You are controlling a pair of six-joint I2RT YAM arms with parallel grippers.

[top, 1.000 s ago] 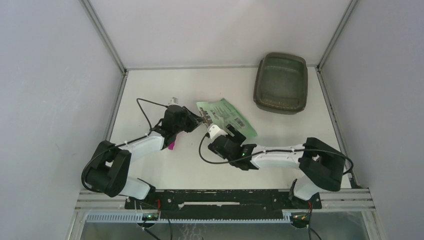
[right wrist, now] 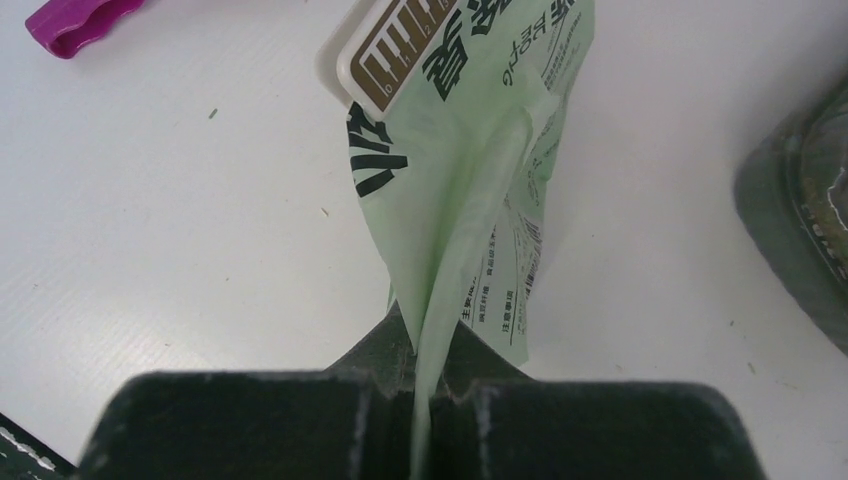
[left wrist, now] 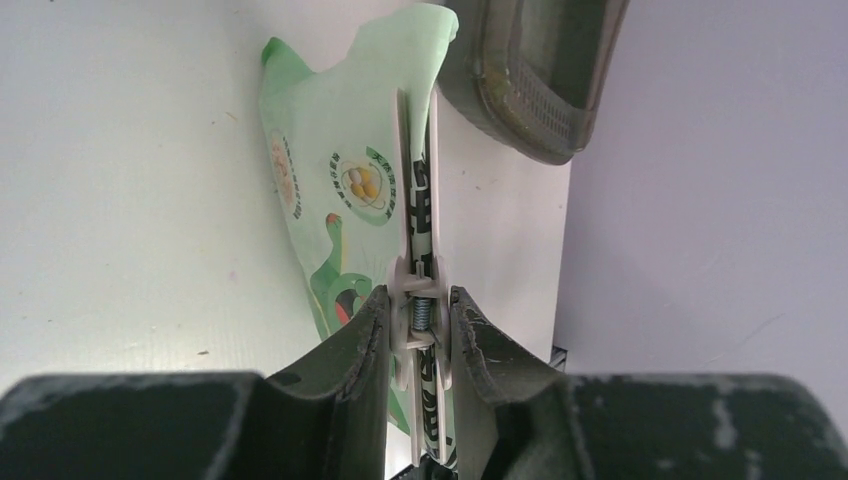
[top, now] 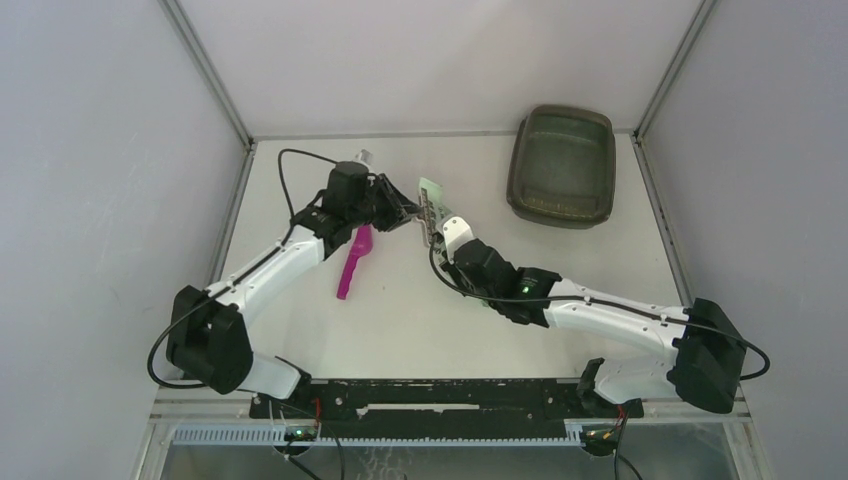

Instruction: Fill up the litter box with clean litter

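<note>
Between my two arms hangs a light green litter bag [top: 431, 188], with printed text and pictures on its sides. A pale clip [left wrist: 420, 310] runs along its top edge, and my left gripper is shut on that clip around its spring. My right gripper is shut on a thin fold of the bag [right wrist: 455, 230], below the clip end with ruler marks. Empty as far as I can see, the dark grey-green litter box [top: 563, 165] stands at the back right, apart from the bag.
A magenta scoop [top: 354, 262] lies on the white table [top: 400, 320], near and partly under my left arm. Walls close in the left, back and right. Bare table lies in front of the litter box. Small crumbs dot the surface.
Both grippers have moved toward the back and a little to the right, carrying the bag. From lying spread in the top view, it now appears hanging and narrow. More of the scoop shows.
</note>
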